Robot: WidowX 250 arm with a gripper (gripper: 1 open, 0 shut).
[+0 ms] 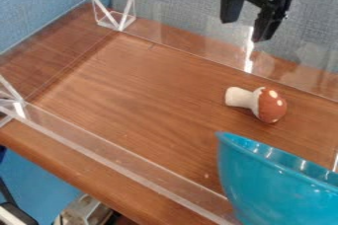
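Note:
My black gripper (248,17) hangs at the top right in the camera view, open, with nothing between its fingers, raised above the back of the wooden surface. Below it a toy mushroom (268,105), with a red, white-spotted cap and pale stem, lies on its side on the wood. A turquoise bowl (271,180) fills the lower right corner, in front of the mushroom.
The wooden surface (132,101) is mostly bare at the left and middle. Clear panels with white corner brackets (114,17) edge it at the back and left. Blue padded material (40,12) lies beyond at the left.

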